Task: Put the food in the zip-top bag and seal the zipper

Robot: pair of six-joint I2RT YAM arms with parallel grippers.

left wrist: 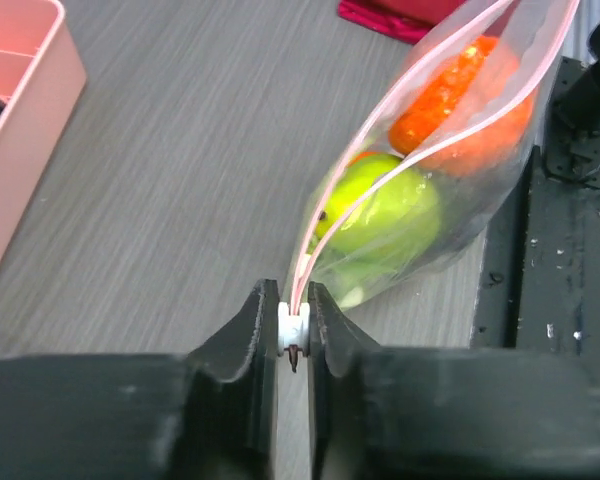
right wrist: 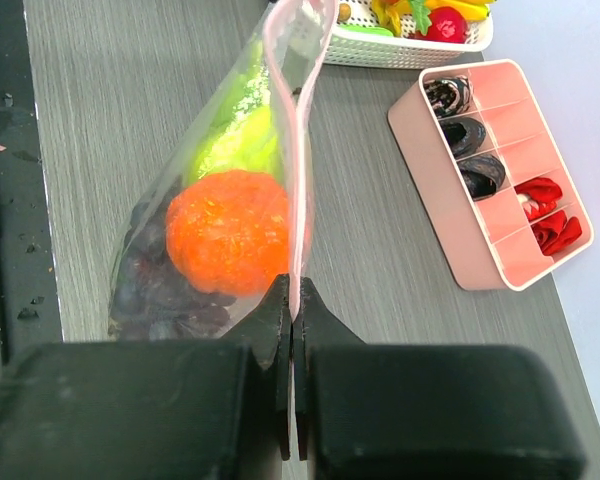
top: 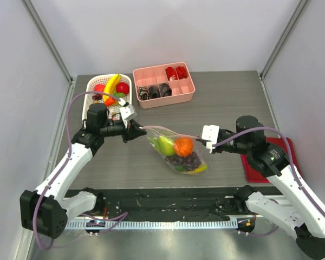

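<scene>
The clear zip top bag [top: 175, 161] lies between the grippers, holding a green fruit [top: 166, 145], an orange one [top: 183, 145], dark grapes [top: 181, 160] and a yellow piece [top: 200, 168]. My left gripper [top: 140, 130] is at the bag's left end; in the left wrist view its fingertips [left wrist: 320, 310] close around the white zipper slider [left wrist: 293, 328] where the pink zipper strips meet. My right gripper [top: 202, 141] is shut on the bag's other zipper end, with the pink strip between its fingers in the right wrist view.
A white basket [top: 89, 96] of toy produce stands at the back left. A pink divided box [top: 163, 100] with rolled items is at the back center. A red object [top: 276, 146] lies under the right arm. The table between box and bag is clear.
</scene>
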